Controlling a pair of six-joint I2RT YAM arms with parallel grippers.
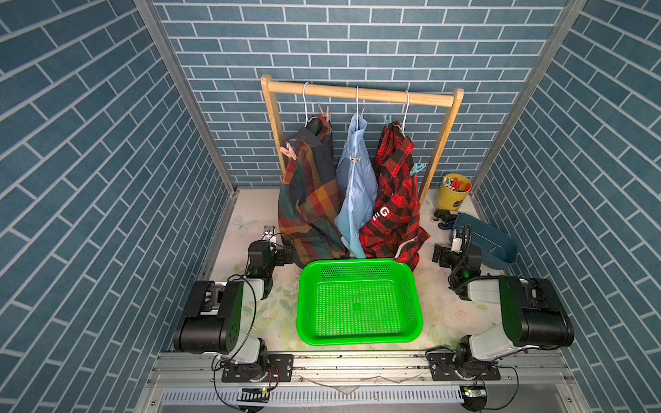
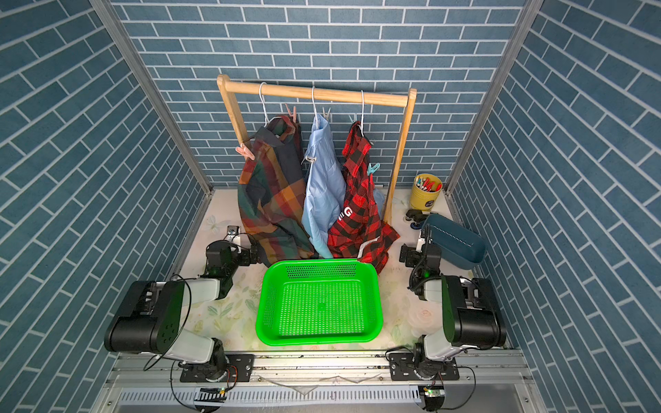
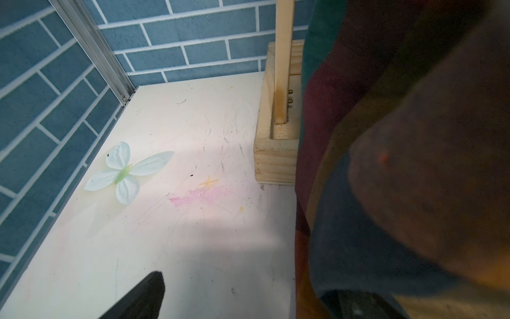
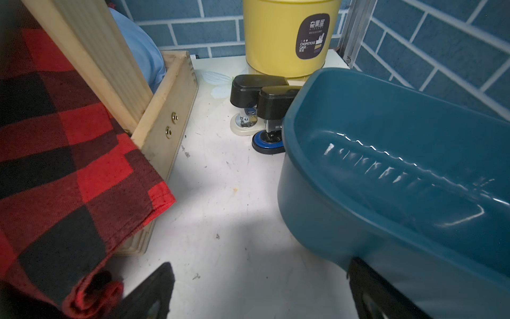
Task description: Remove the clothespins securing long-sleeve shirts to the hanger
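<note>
Three shirts hang from white hangers on a wooden rack. The dark multicoloured plaid shirt (image 1: pixel 310 192) carries a pink clothespin (image 1: pixel 288 152) on its near shoulder, with another pinkish pin (image 1: pixel 325 113) further back. On the light blue shirt (image 1: pixel 356 186) is a small metallic-looking clip (image 1: pixel 354 159). The red-and-black checked shirt (image 1: pixel 394 186) bears a teal clothespin (image 1: pixel 418 168) and a second teal pin (image 1: pixel 388 119) behind. My left gripper is open, low beside the plaid shirt's hem, one finger partly hidden by cloth. Open and empty, my right gripper stands right of the checked shirt.
An empty green basket (image 1: pixel 303 303) lies between the arms, in front of the shirts. At right, a blue-green bin (image 4: pixel 340 212) sits close by my right gripper, with two staplers (image 4: pixel 257 90) and a yellow cup (image 1: pixel 451 199) behind it. Table left of the rack is clear.
</note>
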